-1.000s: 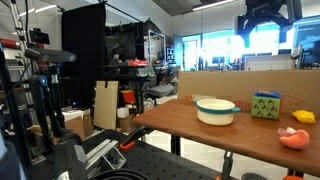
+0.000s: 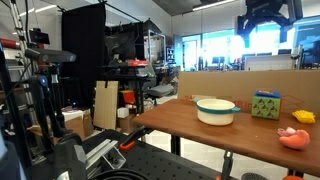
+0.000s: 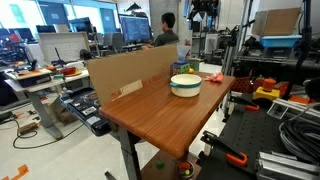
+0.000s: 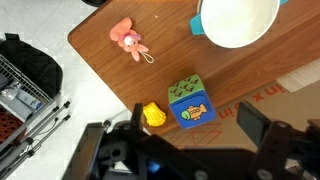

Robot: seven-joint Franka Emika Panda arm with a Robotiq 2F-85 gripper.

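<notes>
My gripper is open, its two dark fingers far apart at the lower part of the wrist view with nothing held between them. In exterior view 1 the gripper (image 2: 265, 25) hangs high above the far right part of the table. Below it stands a green and blue block (image 2: 265, 105), whose blue face with a fish picture (image 4: 194, 109) shows in the wrist view. A small yellow object (image 4: 153, 114) lies beside the block. Nearer the table edge is a pink soft toy (image 4: 128, 38). A white bowl with teal trim (image 2: 216, 111) stands on the table, looking empty from above.
The brown wooden table (image 3: 160, 119) has wide bare room on the side away from the block. A cardboard panel (image 3: 125, 78) stands along its back edge. In exterior view 2 a person (image 3: 168, 30) is behind the panel.
</notes>
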